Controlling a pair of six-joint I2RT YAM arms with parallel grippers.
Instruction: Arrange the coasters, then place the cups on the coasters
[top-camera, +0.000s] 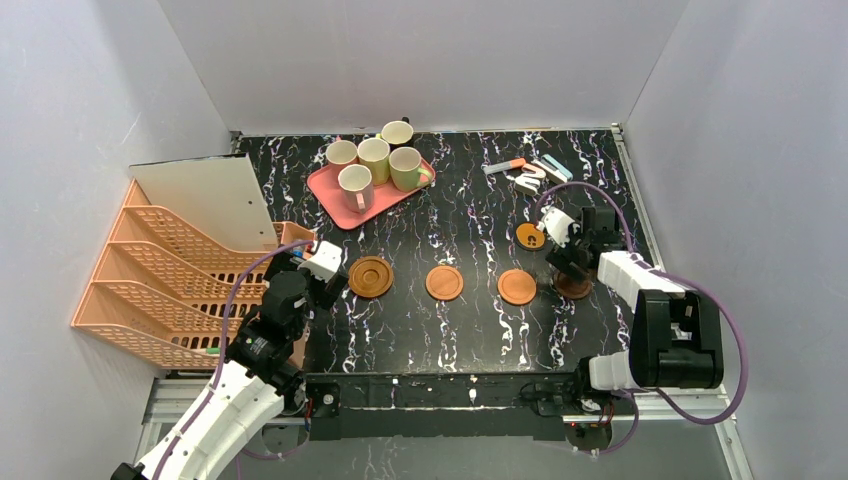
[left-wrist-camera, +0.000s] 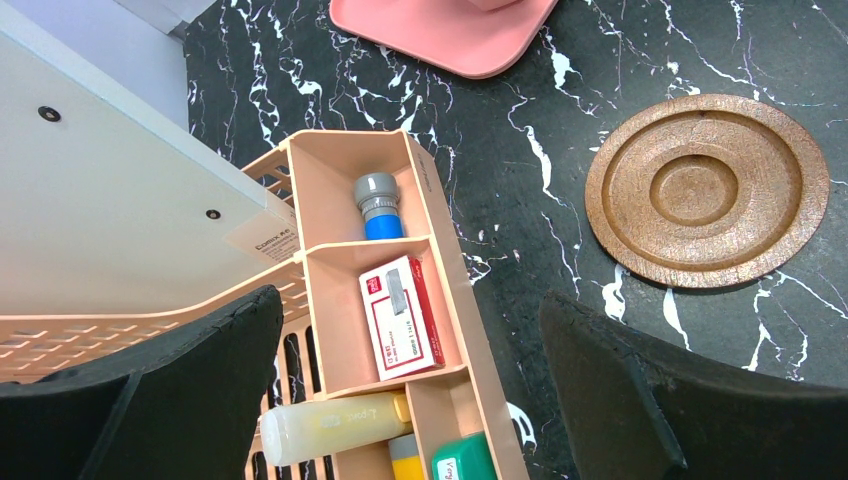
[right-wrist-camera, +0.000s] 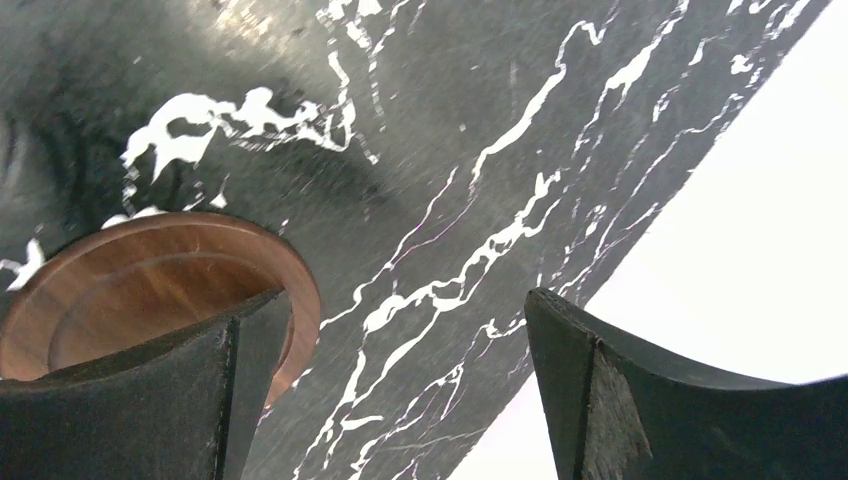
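Several cups stand on a pink tray (top-camera: 398, 196) at the back left, among them a pale cup (top-camera: 356, 186) and a green one (top-camera: 407, 168). My right gripper (top-camera: 566, 262) is open, low over the right side of the table. Beside its left finger in the right wrist view lies a dark brown coaster (right-wrist-camera: 150, 290), partly hidden by that finger; whether they touch I cannot tell. Two lighter coasters, one (top-camera: 444, 283) left of the other (top-camera: 517, 287), lie mid-table. A larger brown coaster (left-wrist-camera: 690, 190) is near my open left gripper, which holds nothing.
An orange coaster with a dark mark (top-camera: 530, 236) lies just left of my right gripper. Small tools, including a cutter (top-camera: 504, 166), lie at the back right. A peach organizer (left-wrist-camera: 455, 290) with small goods sits below the left gripper. Mid-table has bare room.
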